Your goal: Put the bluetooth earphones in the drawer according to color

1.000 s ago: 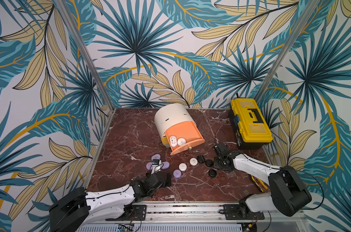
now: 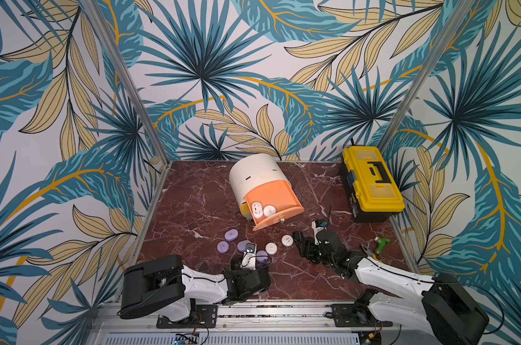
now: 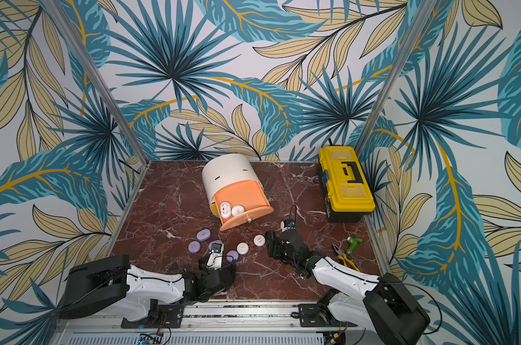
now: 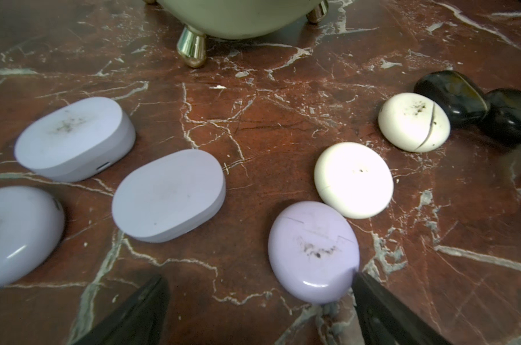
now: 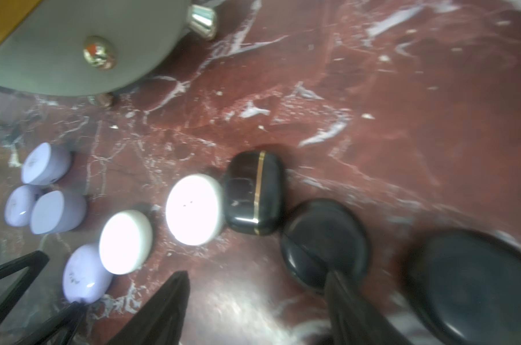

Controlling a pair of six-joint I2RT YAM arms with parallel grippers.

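Observation:
An open orange drawer [image 2: 280,198] juts from a rounded cream cabinet [image 2: 254,171], with two white earphone cases [image 2: 257,209] inside it. On the table, two more white cases [image 4: 354,180] lie beside a round purple case [image 4: 313,251]; several other purple cases [image 4: 168,195] spread to the left. Black cases [image 5: 324,244] lie at the right, largely covered by the right arm in the top views. My left gripper is open, the round purple case just ahead of its right finger. My right gripper also stands open, empty, near the black cases.
A yellow toolbox [image 2: 373,178] stands at the back right. Yellow-handled pliers [image 3: 346,258] and a green object [image 3: 353,244] lie at the right edge. Bare tabletop surrounds the cabinet's left side and the area between it and the toolbox.
My left arm has moved right, from the purple group to the round purple case. The right arm has shifted left and forward over the black cases. The drawer's contents look the same.

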